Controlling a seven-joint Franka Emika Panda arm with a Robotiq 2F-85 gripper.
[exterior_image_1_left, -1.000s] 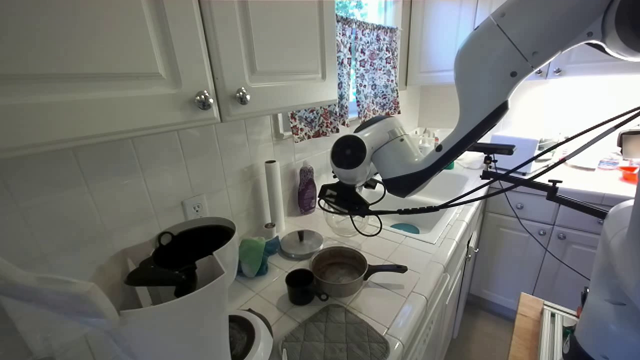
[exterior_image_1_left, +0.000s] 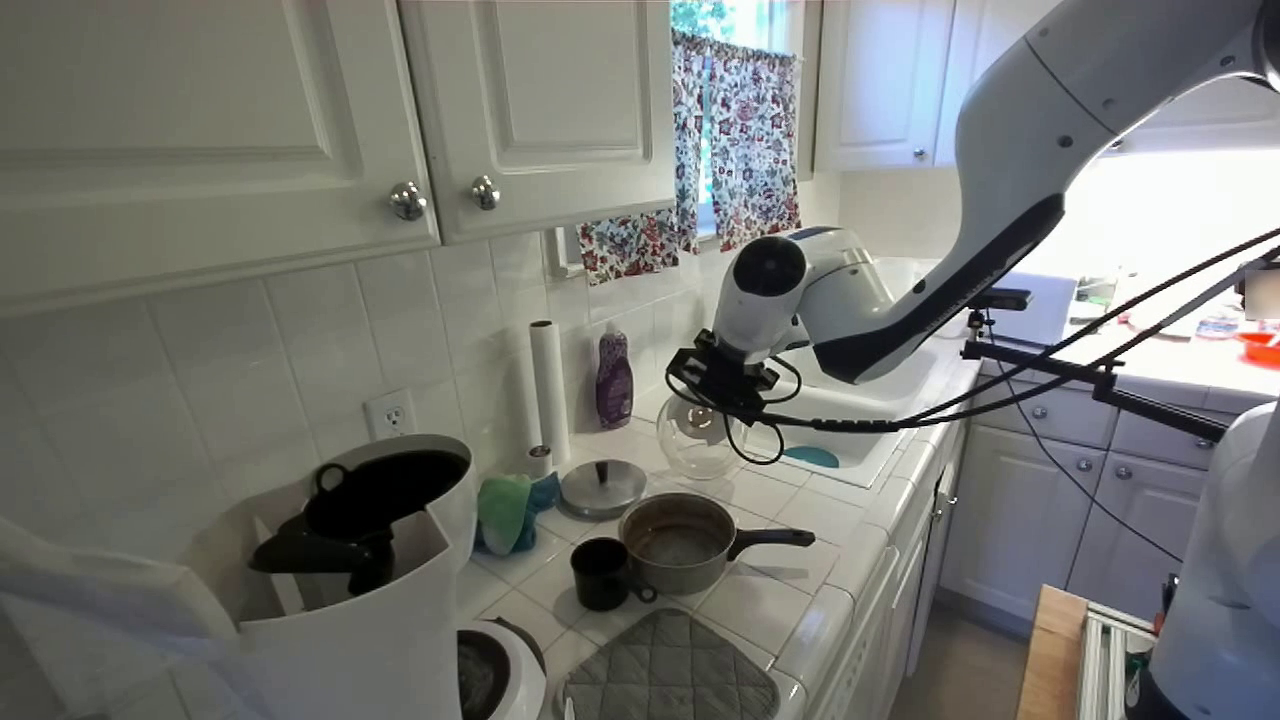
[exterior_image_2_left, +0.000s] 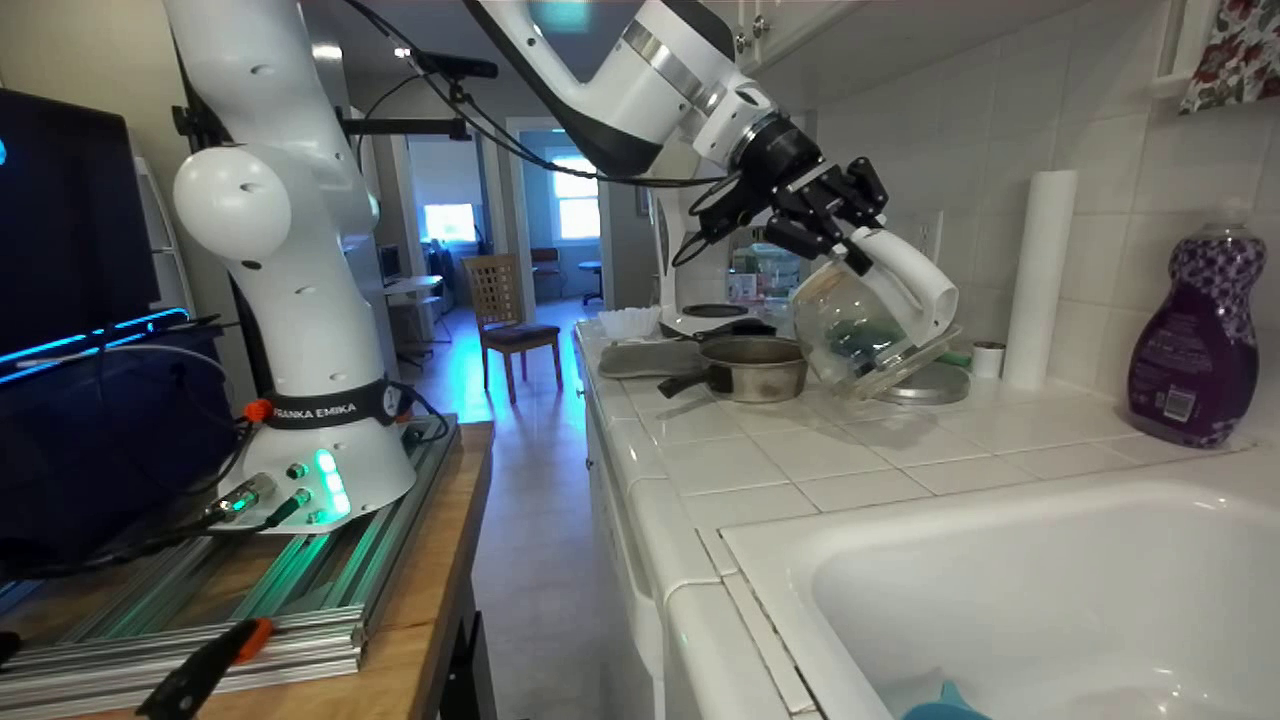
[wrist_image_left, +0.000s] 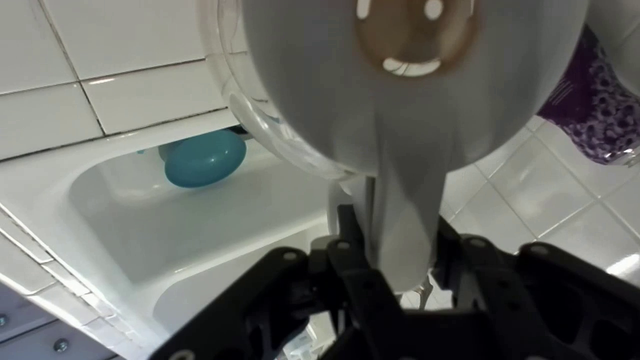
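A clear glass carafe (exterior_image_2_left: 836, 320) with a white handle (exterior_image_2_left: 908, 288) hangs tilted in the air above the counter. My gripper (exterior_image_2_left: 854, 228) is shut on that handle. Seen from the wrist, the handle (wrist_image_left: 408, 228) runs down between the black fingers, and the white top of the carafe (wrist_image_left: 312, 90) fills the upper part of the view. In exterior view 1 the glass of the carafe (exterior_image_1_left: 699, 436) shows below my gripper (exterior_image_1_left: 720, 386), near the sink's edge; its handle is mostly hidden there.
On the counter are a saucepan (exterior_image_1_left: 678, 546), a black cup (exterior_image_1_left: 600, 574), a metal lid (exterior_image_1_left: 602, 488) and a grey pot holder (exterior_image_1_left: 669, 672). A purple bottle (exterior_image_2_left: 1197, 330) and a paper roll (exterior_image_2_left: 1041, 282) stand by the wall. The sink (exterior_image_2_left: 1020, 576) holds a teal object (wrist_image_left: 207, 159).
In exterior view 1 the arm and gripper have shifted right and slightly up, the carafe moving along with them. More of its glass shows now. The counter items have stayed put.
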